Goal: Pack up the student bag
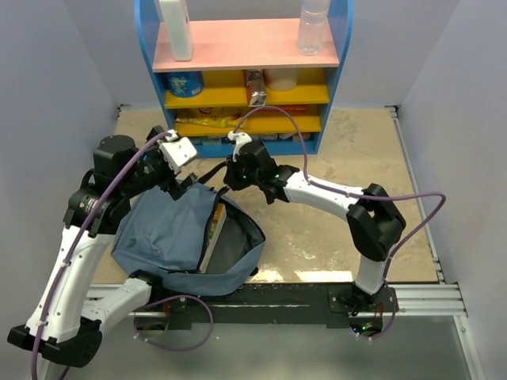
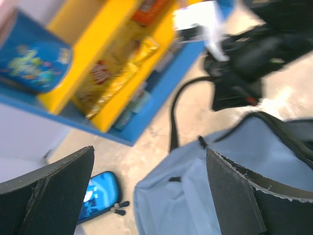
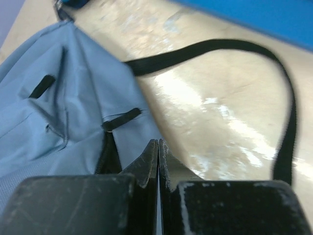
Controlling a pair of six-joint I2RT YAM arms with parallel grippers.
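The blue student bag (image 1: 162, 226) lies on the table, its main pocket gaping, with a colourful book (image 1: 213, 233) standing inside. My left gripper is open above the bag's far left edge, nothing between its fingers. Beyond its left finger, a dark blue pouch (image 2: 100, 195) rests on the table; the left arm hides it in the top view. Over the bag's far edge, my right gripper is shut, with nothing visible between its fingertips. A black strap (image 3: 215, 46) loops from the bag across the table.
A blue shelf unit (image 1: 245, 41) stands at the back, holding a white carton (image 1: 177, 32), a clear bottle (image 1: 313, 28), a blue tub (image 1: 184, 83) and yellow packets (image 1: 210, 117). Bare table (image 1: 348, 158) lies to the right.
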